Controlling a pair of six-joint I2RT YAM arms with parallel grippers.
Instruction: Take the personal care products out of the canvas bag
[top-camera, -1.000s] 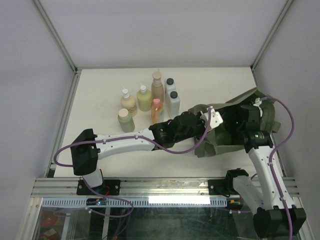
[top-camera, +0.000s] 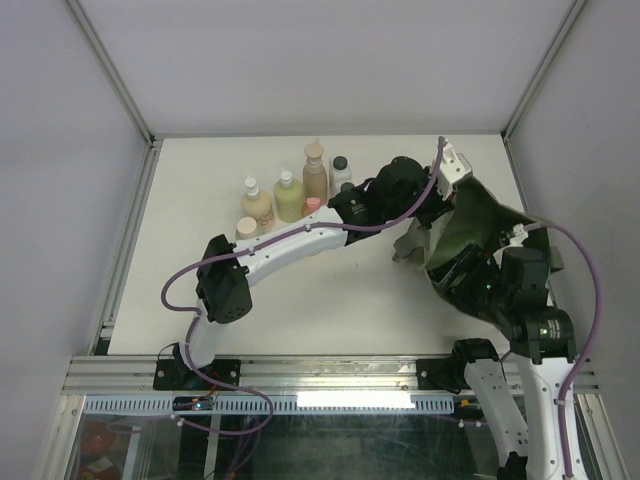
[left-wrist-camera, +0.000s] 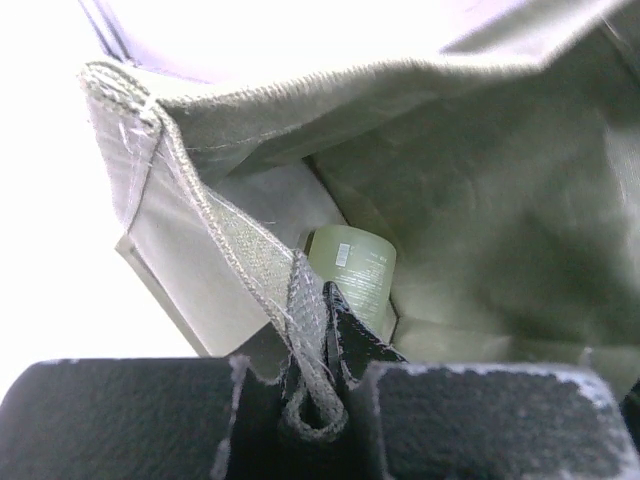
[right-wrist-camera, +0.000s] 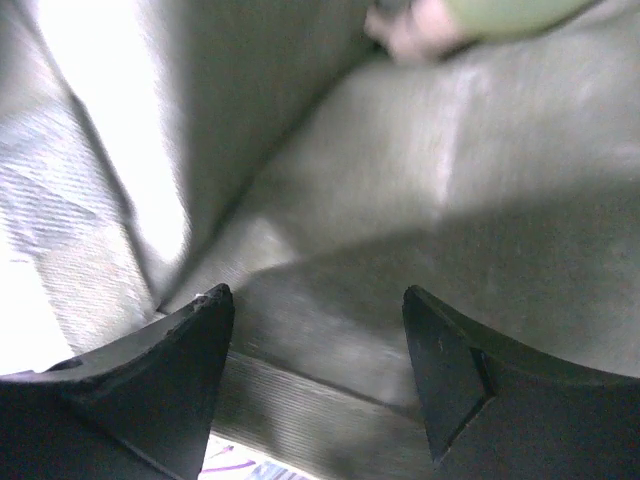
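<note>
The olive canvas bag (top-camera: 478, 215) stands tilted at the right of the table. My left gripper is shut on the bag's rim, whose frayed fabric edge runs between the fingers. Deep in the bag lies a pale green container (left-wrist-camera: 352, 265) with a small white label. My right gripper is at the bag, its fingers parted with only canvas showing between and behind them. At the top of the blurred right wrist view, part of a green item (right-wrist-camera: 510, 12) with a pinkish end shows beyond the fingers.
Several products stand at the table's back left, among them a tan pump bottle (top-camera: 315, 178), a yellow-green bottle (top-camera: 289, 198) and a beige bottle (top-camera: 257, 205). The left arm (top-camera: 290, 245) partly covers this group. The table's front left is clear.
My left arm has moved up and right, carrying the bag's rim with it, so the bag is lifted and tilted. The right gripper has shifted toward the front.
</note>
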